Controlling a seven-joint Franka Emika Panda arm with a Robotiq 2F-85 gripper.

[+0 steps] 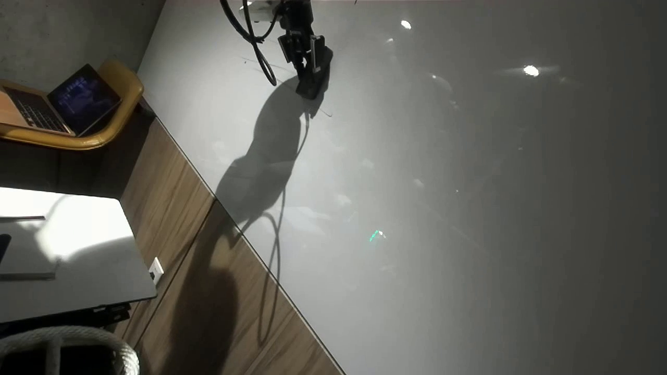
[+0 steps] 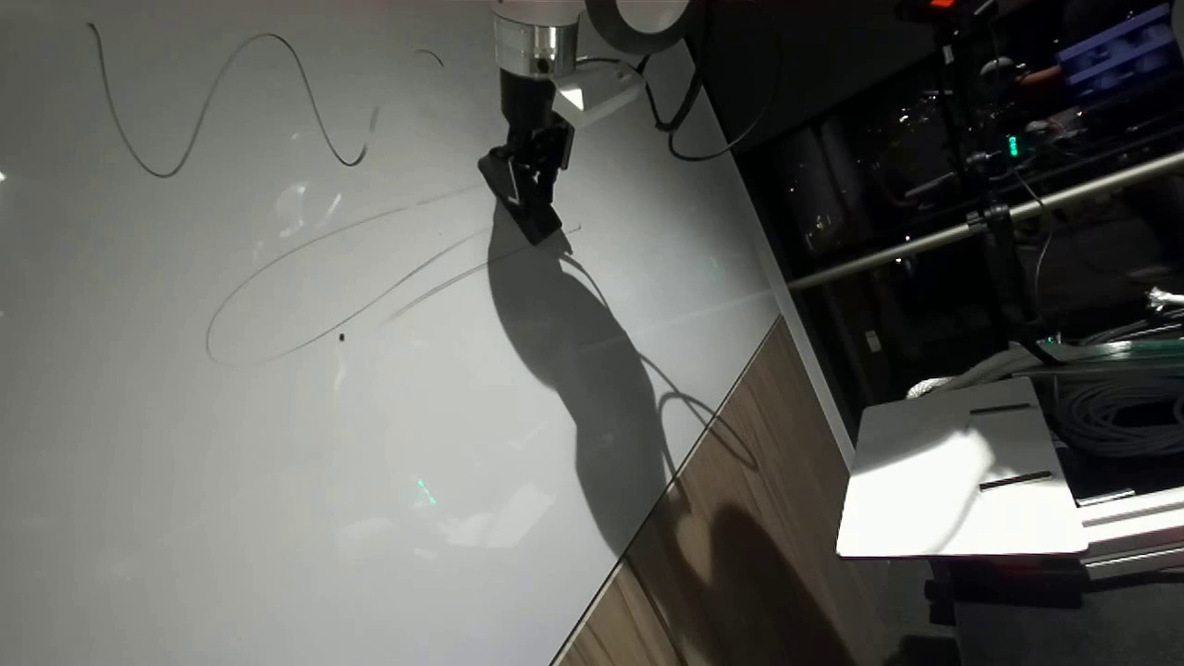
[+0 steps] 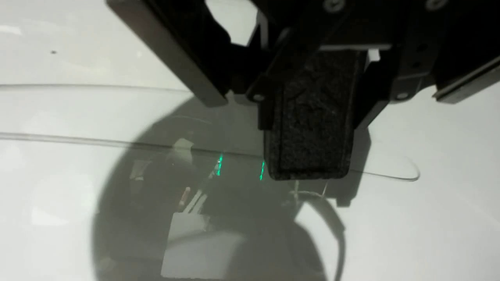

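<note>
My gripper is shut on a dark block that looks like a whiteboard eraser (image 3: 311, 145); its face is rough and felt-like. In exterior view 2 the eraser (image 2: 534, 216) is tilted, its lower end at or close to the whiteboard (image 2: 277, 466); contact cannot be made out. A thin drawn line (image 3: 70, 139) runs behind the eraser in the wrist view and ends in a small hook (image 3: 416, 176) to its right. Exterior view 2 shows a long drawn loop (image 2: 209, 333) left of the eraser and a wavy line (image 2: 168, 176) at the upper left.
The arm's shadow (image 1: 262, 162) covers part of the board. Wood panelling (image 1: 181, 187) borders the board's lower edge. A white table (image 1: 81, 250) and a chair holding a laptop (image 1: 84, 100) stand at the left in exterior view 1. Much of the board is clear.
</note>
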